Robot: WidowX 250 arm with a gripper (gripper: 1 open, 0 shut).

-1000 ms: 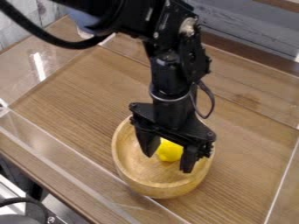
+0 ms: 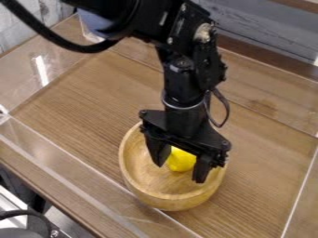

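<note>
A shallow wooden bowl (image 2: pixel 162 193) sits in the lower middle of the table. Inside it lies a yellow object (image 2: pixel 181 160), partly hidden by the gripper. My black gripper (image 2: pixel 181 160) hangs over the bowl, open, its two fingers down on either side of the yellow object. Whether the fingers touch it I cannot tell.
The wooden table (image 2: pixel 74 102) is clear to the left and right of the bowl. A pale raised edge runs along the back and left sides. Dark cables are at the lower left corner.
The gripper has shifted very slightly; otherwise little has visibly changed.
</note>
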